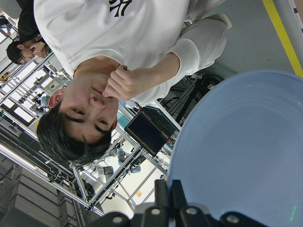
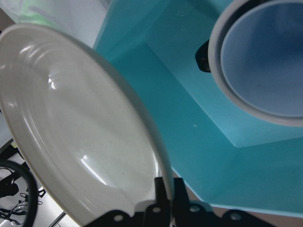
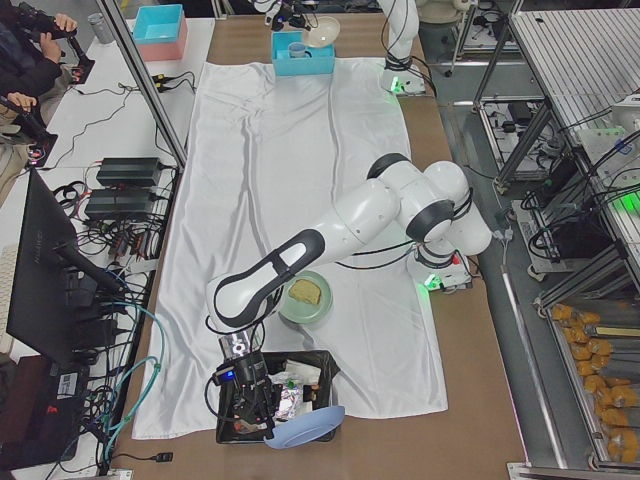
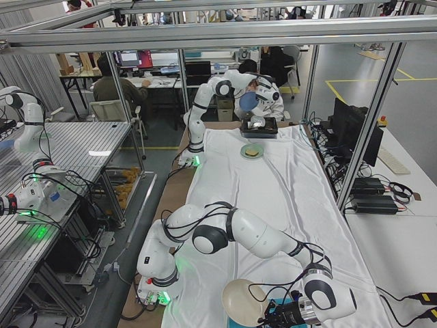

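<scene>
My left gripper is shut on the rim of a blue plate [image 1: 241,146], held above a black bin [image 4: 268,132] of packaged items. My right gripper is shut on the rim of a white oval dish [image 2: 75,118], over a teal bin [image 2: 184,156] that holds a cup with a pale blue inside [image 2: 260,56]. A green plate [image 3: 306,312] with a flat yellow food item [image 3: 304,291] lies on the white cloth near the black bin.
The middle of the cloth-covered table [image 3: 290,140] is clear. A person [image 1: 85,104] is close beyond the left end. Monitors and cables stand beside the table, outside the cloth.
</scene>
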